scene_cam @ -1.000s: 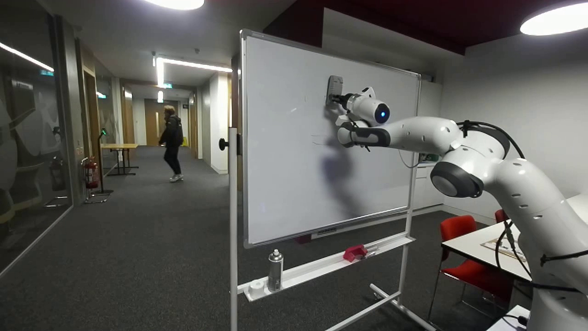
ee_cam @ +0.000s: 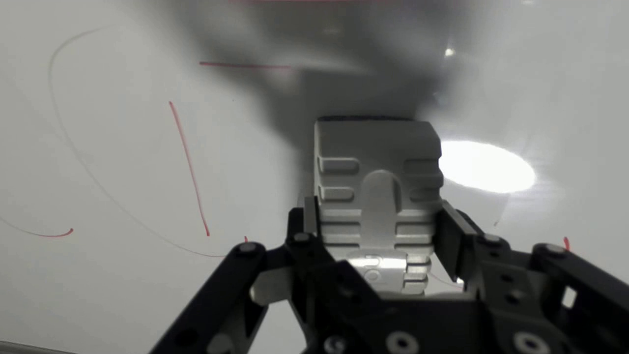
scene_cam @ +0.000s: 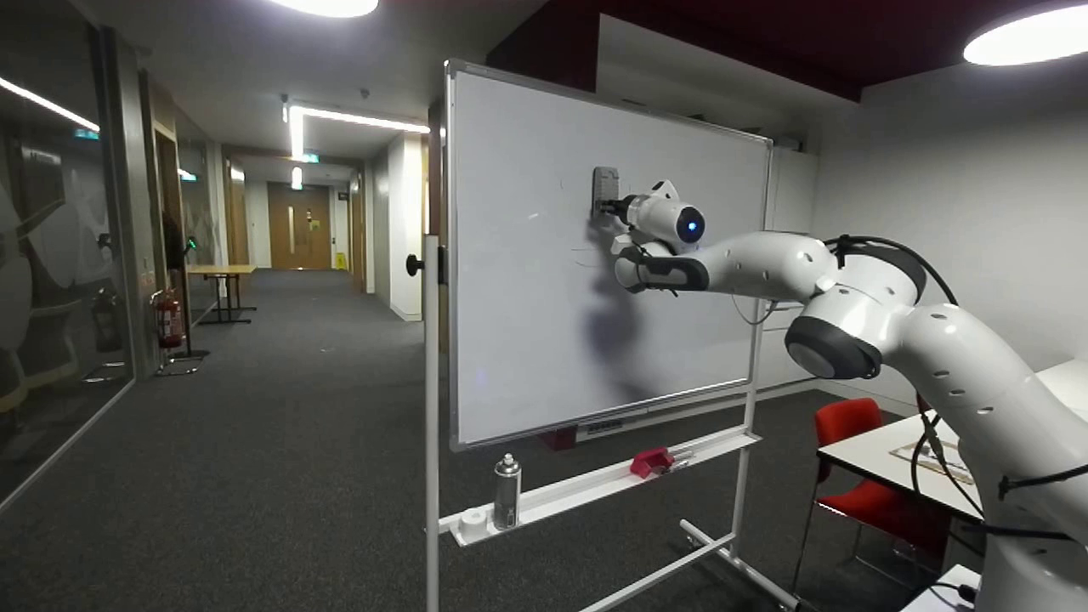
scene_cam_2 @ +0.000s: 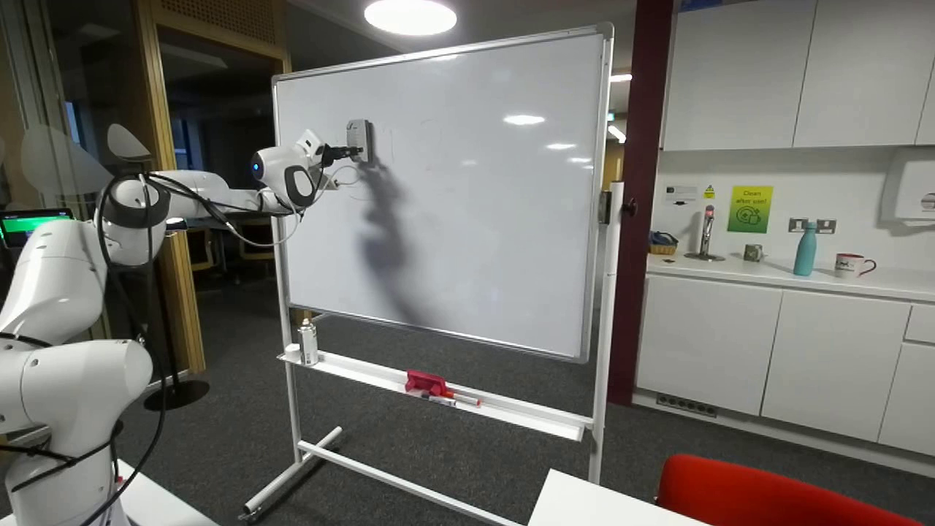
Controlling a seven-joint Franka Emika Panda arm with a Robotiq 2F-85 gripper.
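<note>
A grey ridged eraser (ee_cam: pixel 377 147) is held between the black fingers of my gripper, which is shut on it. Its dark felt edge faces the whiteboard (scene_cam_2: pixel 491 228) and seems to be against the surface; exact contact is hard to tell. In exterior view 1 the eraser (scene_cam: pixel 606 187) stands upright near the board's upper middle. Several thin red strokes show in the wrist view, among them a slanted line (ee_cam: pixel 189 168) and a short flat line (ee_cam: pixel 244 65) left of the eraser. A faint grey curve (ee_cam: pixel 76 153) lies farther left.
On the tray (scene_cam_2: pixel 526 422) below the board are a spray can (scene_cam: pixel 507 491), a white roll (scene_cam: pixel 473 524), a red holder (scene_cam_2: pixel 426 382) and markers (scene_cam_2: pixel 460 399). White tables and red chairs (scene_cam: pixel 848 418) stand close by. The board's lower half is unobstructed.
My gripper and the eraser have moved down and slightly left across the board in exterior view 1. The board's frame has shifted slightly. A person in the corridor is gone from view.
</note>
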